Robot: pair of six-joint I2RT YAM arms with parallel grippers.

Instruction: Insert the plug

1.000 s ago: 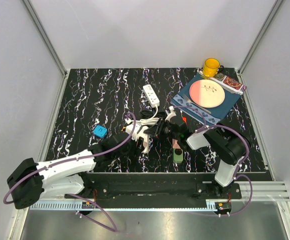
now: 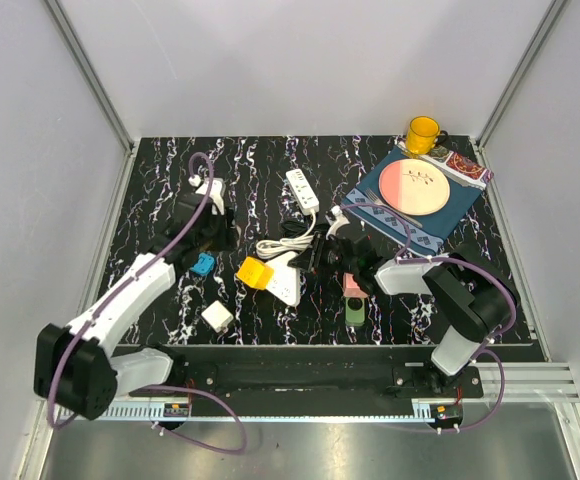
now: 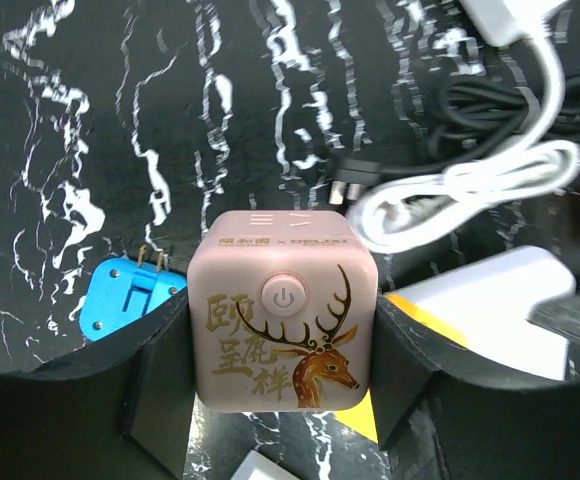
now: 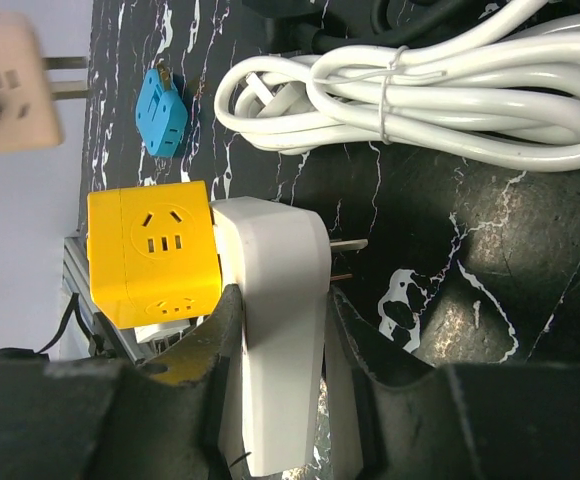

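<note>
A pale pink cube plug [image 3: 282, 340] with a deer print sits between the fingers of my left gripper [image 2: 222, 232], which is shut on it. Its two metal prongs show in the right wrist view, pointing away from the fingers. A white block adapter [image 4: 275, 320] stands between the fingers of my right gripper [image 2: 308, 256]; whether they press on it is unclear. Two prongs stick out of the block's right side. Against its left side sits a yellow cube [image 4: 155, 255] with socket holes in its faces. Left of these, a blue plug [image 3: 130, 297] lies on the dark marbled table.
A white power strip [image 2: 302, 190] lies at the back, with its coiled white cable [image 4: 440, 95] and a black cord [image 3: 470, 115] beside the block. A white cube [image 2: 218, 316] sits in front. On the right are a plate [image 2: 415, 187] and a yellow mug [image 2: 423, 134]. The back left is clear but for my left arm and the plug it holds.
My left arm has swung back and left, away from the block, uncovering the yellow cube beside it. My right gripper has hardly shifted in the top view.
</note>
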